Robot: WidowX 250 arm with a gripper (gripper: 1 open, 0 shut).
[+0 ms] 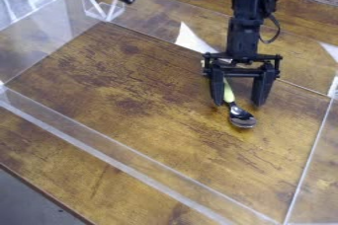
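Observation:
My black gripper [239,97] hangs at the right of the centre in the camera view, its fingers open and low over the wooden table. A spoon with a pale yellow-green handle and a metal bowl [240,118] lies on the table beneath it, the handle between the two fingers and the bowl toward the front. The handle's far end is hidden under the gripper.
A wooden table [113,91] fills the view, with clear plastic panels [126,147] along its sides. A white piece [192,39] lies behind the gripper. The left and front of the table are clear.

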